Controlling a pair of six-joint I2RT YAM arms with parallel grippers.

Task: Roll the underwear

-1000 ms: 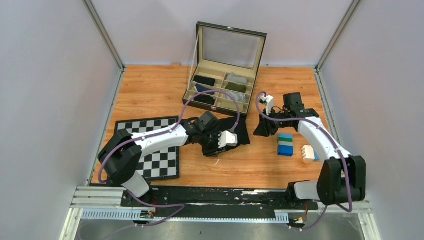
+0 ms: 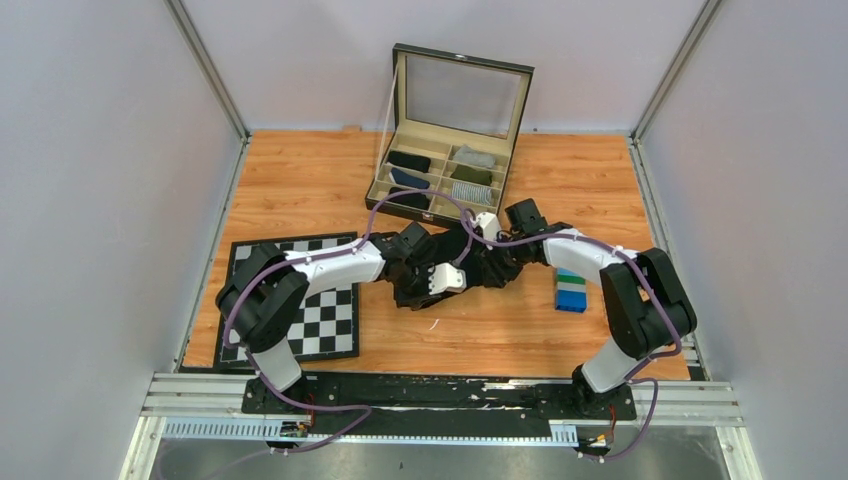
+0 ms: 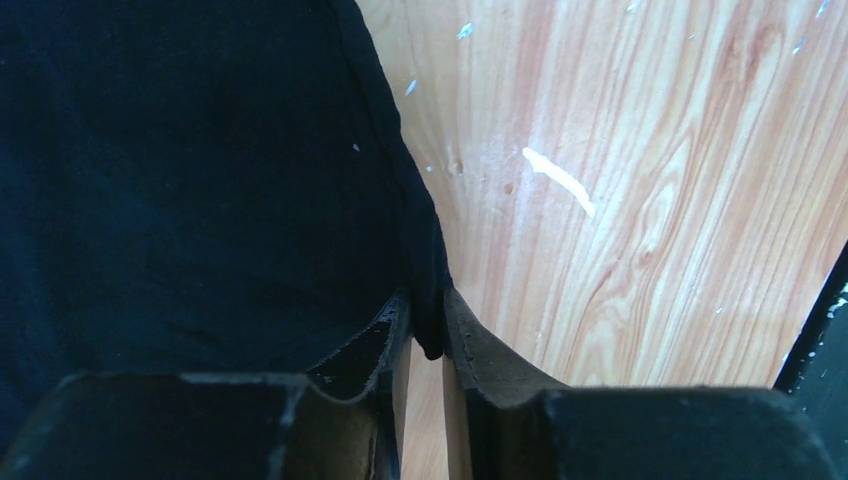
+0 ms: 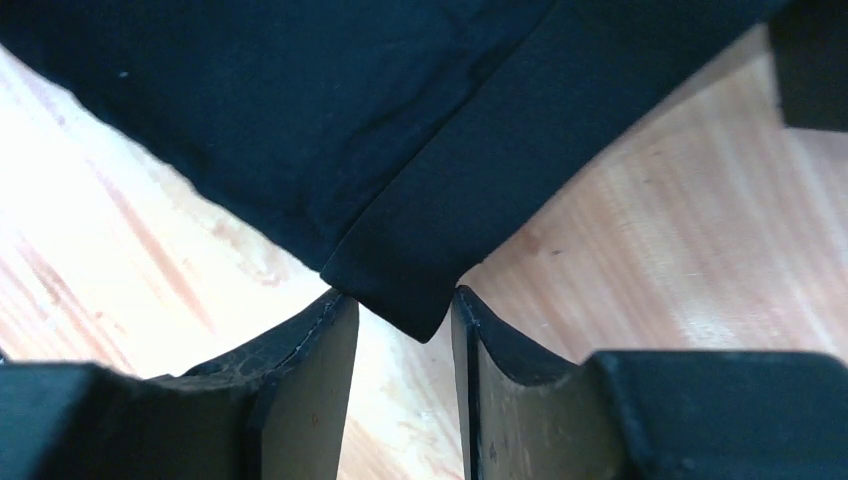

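Observation:
Black underwear [image 2: 448, 242] lies on the wooden table in front of the organiser box, partly hidden by both arms. In the left wrist view, my left gripper is at a narrow folded edge of the fabric [image 3: 230, 170], which sits between its fingertips; whether it grips is unclear. In the right wrist view, my right gripper has its fingertips around a folded corner of the black cloth [image 4: 470, 170].
An open box [image 2: 435, 211] of rolled clothes stands behind. A checkerboard [image 2: 330, 325] is left, stacked blocks [image 2: 570, 298] right. The front table area [image 2: 480, 340] is mostly clear.
My right arm has moved left onto the underwear's right part. The left gripper has shifted slightly about the cloth's near edge.

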